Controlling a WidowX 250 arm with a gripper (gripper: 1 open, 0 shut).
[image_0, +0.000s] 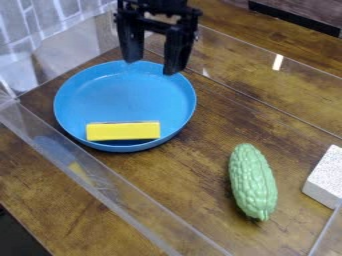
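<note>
My black gripper hangs at the top centre, over the back rim of a blue plate, its two dark fingers spread apart with nothing visible between them. A yellow block lies in the front part of the plate. A green bitter melon lies on the wooden table, right of the plate and nearer the camera.
A white block sits at the right edge. Clear plastic walls run along the left and front. The wooden table is bare at the upper right.
</note>
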